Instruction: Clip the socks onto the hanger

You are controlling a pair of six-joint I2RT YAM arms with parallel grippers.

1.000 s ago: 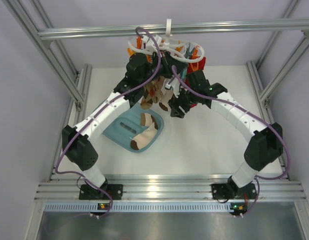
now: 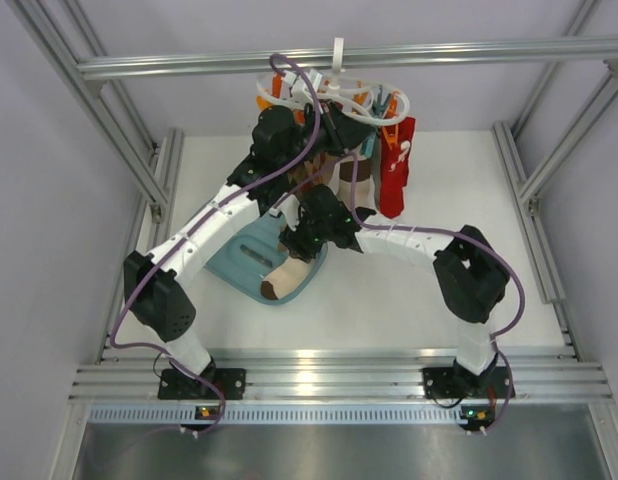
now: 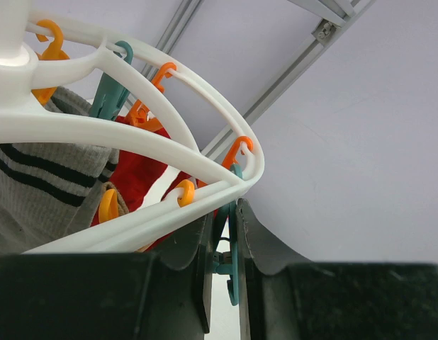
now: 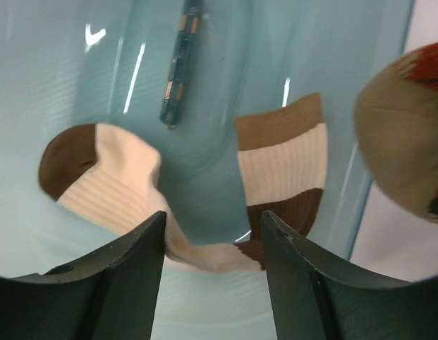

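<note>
In the left wrist view, the fingers of my left gripper are closed around a teal clip (image 3: pixel 234 273) hanging from the outer rim of the white hanger (image 3: pixel 134 138). A cream sock with brown toe and cuff (image 4: pixel 120 173) lies bent in the blue bin (image 4: pixel 205 149). Just over its folded middle is my right gripper, its fingers apart on either side of the fold and nothing gripped between them. From above, this gripper (image 2: pixel 299 243) covers part of the sock (image 2: pixel 287 279).
A dark stick-like item (image 4: pixel 180 67) lies in the bin beside the sock. Hung socks, including a red one (image 2: pixel 394 170) and a grey striped one (image 3: pixel 49 184), crowd below the hanger. Orange and yellow clips line its rim. The white floor at right is clear.
My right arm has swung left and down from beside the hanging socks to over the sock in the bin. The left arm has stayed at the hanger rim with hardly any movement.
</note>
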